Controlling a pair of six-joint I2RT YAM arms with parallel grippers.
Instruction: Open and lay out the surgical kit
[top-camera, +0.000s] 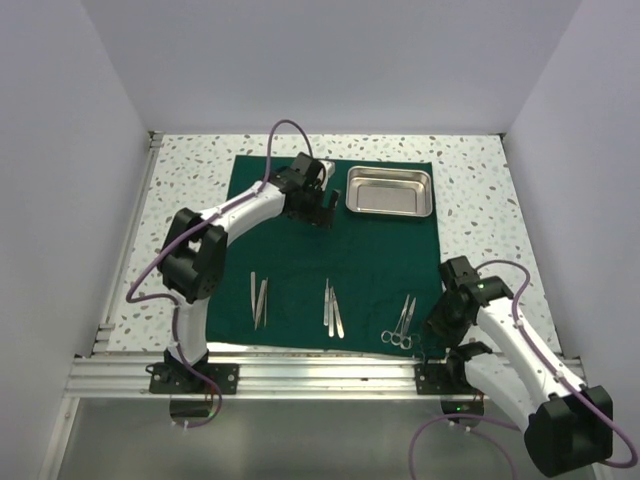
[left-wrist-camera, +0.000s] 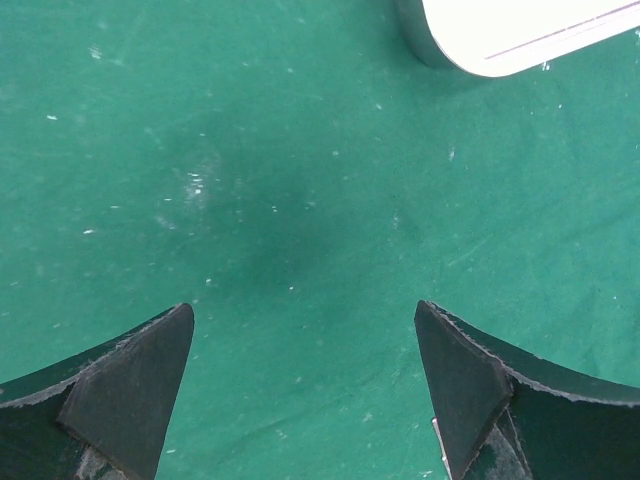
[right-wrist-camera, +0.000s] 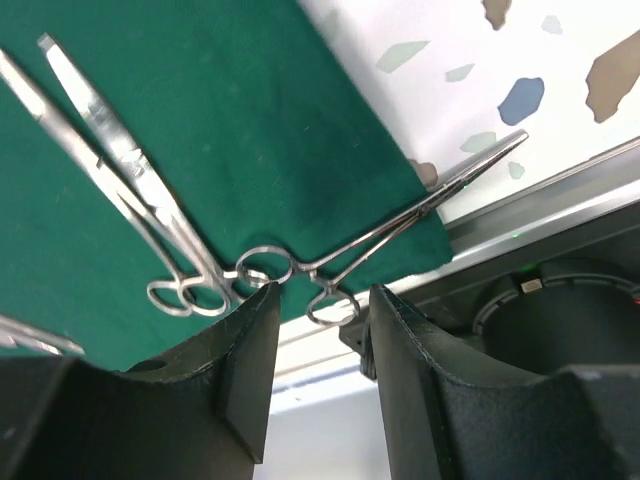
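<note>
A long pair of scissor-handled forceps (right-wrist-camera: 385, 231) lies slantwise at the cloth's front right corner, its tips past the cloth edge on the speckled table. Above its finger rings is my right gripper, fingers part open; whether anything is between them does not show clearly. Beside it lie two more ring-handled tools (right-wrist-camera: 165, 212), roughly side by side. Over the upper part of the green cloth (top-camera: 285, 255), my left gripper is open with bare cloth between its fingers. The empty metal tray (top-camera: 390, 212) stands at the back right of the cloth.
Several slim instruments (top-camera: 333, 310) lie at the cloth's front middle, and another group (top-camera: 259, 302) at the front left. A metal rail (top-camera: 320, 366) runs along the front edge. The middle of the cloth is clear.
</note>
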